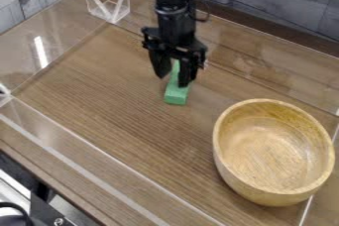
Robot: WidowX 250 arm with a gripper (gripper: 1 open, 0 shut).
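Note:
My black gripper [171, 71] is at the upper middle of the camera view, pointing down over a green block [176, 93] that lies on the wooden table [93, 121]. The fingers straddle or hover at the block's upper end; whether they touch it or hold it cannot be told, nor how far apart they stand.
A large tan bowl [272, 151] sits at the lower right. Clear plastic pieces stand at the top left and left edge. Dark cables show at the bottom left corner. The lower middle and left of the table are clear, apart from the plastic pieces.

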